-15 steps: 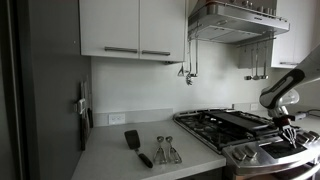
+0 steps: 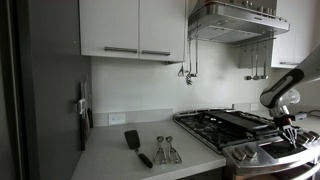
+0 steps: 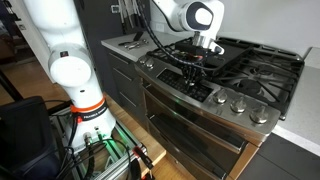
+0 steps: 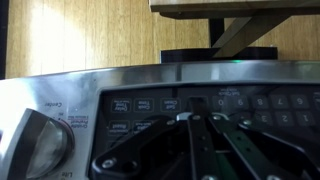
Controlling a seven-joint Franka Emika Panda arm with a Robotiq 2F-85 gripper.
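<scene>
Over the stove's front control panel (image 4: 118, 112), my gripper points down with its dark fingers together and nothing showing between them. In the wrist view the tips lie between the labelled buttons on the left and the number keys (image 4: 280, 110) on the right. Whether they touch the panel cannot be told. Exterior view 2 has the gripper (image 3: 190, 78) above the middle of the panel, between the knobs. At the right edge of exterior view 1, the gripper (image 2: 289, 134) is small and low over the stove front.
Stove knobs (image 3: 238, 104) flank the panel, with a large knob (image 4: 42, 146) close by in the wrist view. Burner grates (image 3: 262, 72) lie behind. A black spatula (image 2: 134, 142) and metal scoops (image 2: 168, 152) rest on the counter (image 2: 105, 160). The oven handle (image 3: 190, 122) runs below.
</scene>
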